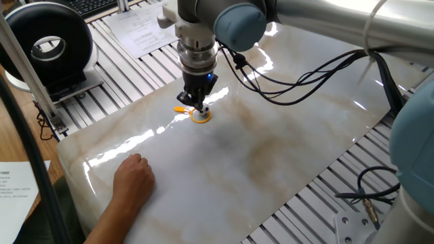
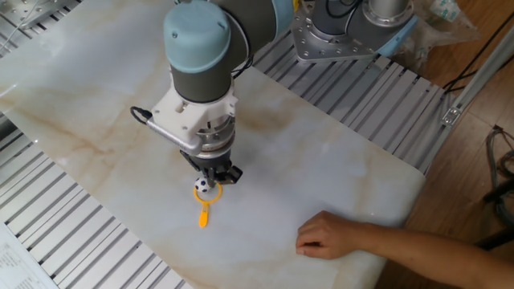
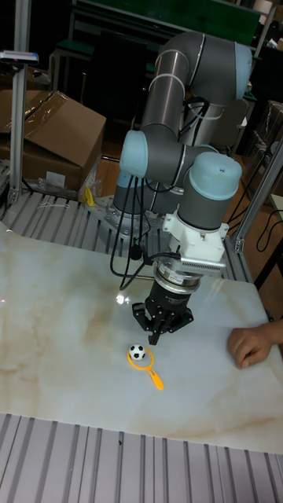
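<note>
A small black-and-white football (image 3: 137,352) sits at the hoop of a yellow racket-shaped toy (image 3: 156,380) on the marble-patterned table. The hoop lies around or under the ball, whose place is near the hoop's far side from the handle. My black gripper (image 3: 152,336) hangs just above and beside the ball, pointing down. In exterior view 1 its fingertips partly cover the ball (image 1: 203,110). In exterior view 3 a small gap shows between the ball and the nearest fingertip. How far apart the fingers stand cannot be made out.
A person's hand (image 2: 325,235) rests on the table to one side, clear of my gripper. Cables (image 1: 298,78) hang from the arm. Glare streaks the tabletop (image 1: 271,163), which is otherwise bare around the toy.
</note>
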